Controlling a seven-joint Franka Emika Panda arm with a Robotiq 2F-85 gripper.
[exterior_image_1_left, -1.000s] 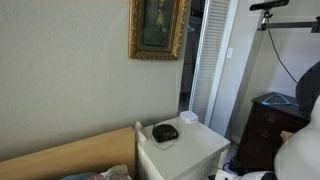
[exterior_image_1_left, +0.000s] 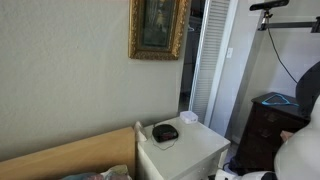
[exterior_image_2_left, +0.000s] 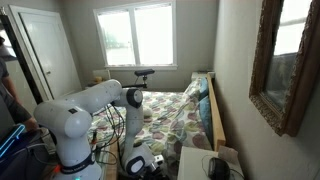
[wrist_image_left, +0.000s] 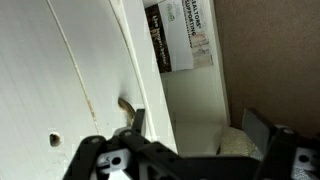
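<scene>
My gripper stands open at the bottom of the wrist view, its dark fingers wide apart and nothing between them. To its left is a white panel (wrist_image_left: 85, 60) with a curved brass-coloured handle (wrist_image_left: 126, 108), close to the left finger. Beyond the panel's edge lies a narrow white recess (wrist_image_left: 190, 100), which looks like an open drawer, holding printed papers (wrist_image_left: 182, 32). In exterior view 1 the white nightstand (exterior_image_1_left: 190, 155) shows its top, while its lower front is cut off.
A black device (exterior_image_1_left: 165, 132) and a small white box (exterior_image_1_left: 188, 117) sit on the nightstand. The bed (exterior_image_2_left: 180, 105) is beside it, with a wooden headboard (exterior_image_1_left: 70, 158). Brown surface (wrist_image_left: 270, 60) fills the right of the wrist view. A dark dresser (exterior_image_1_left: 265, 130) stands at right.
</scene>
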